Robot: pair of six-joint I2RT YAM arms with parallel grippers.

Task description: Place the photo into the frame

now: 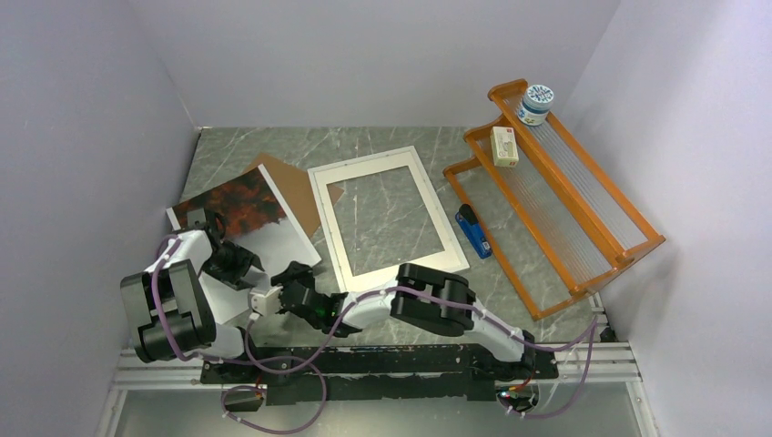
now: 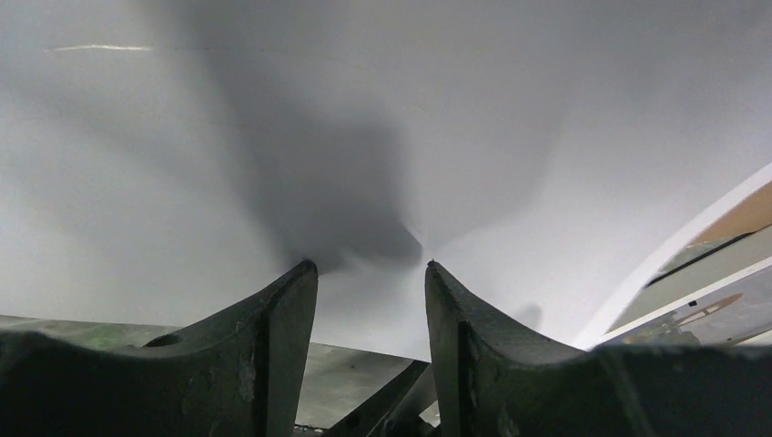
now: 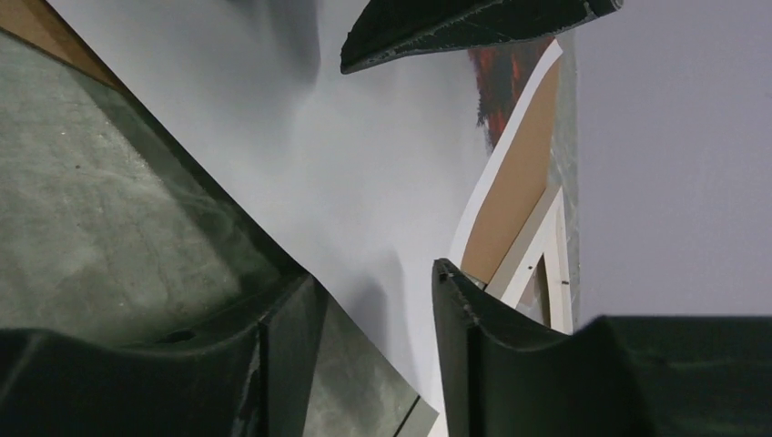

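The photo, dark orange with a broad white area, lies over brown board at the left. My left gripper is over its white part; in the left wrist view its fingertips stand apart over the white sheet. My right gripper stands open at the sheet's edge, one fingertip right at that edge in the right wrist view. The cream frame lies empty on the grey table to the right of the photo.
A wooden rack with a jar and small box fills the right side. A blue stapler lies beside it. Walls border the left, back and right. Bare table shows behind the frame.
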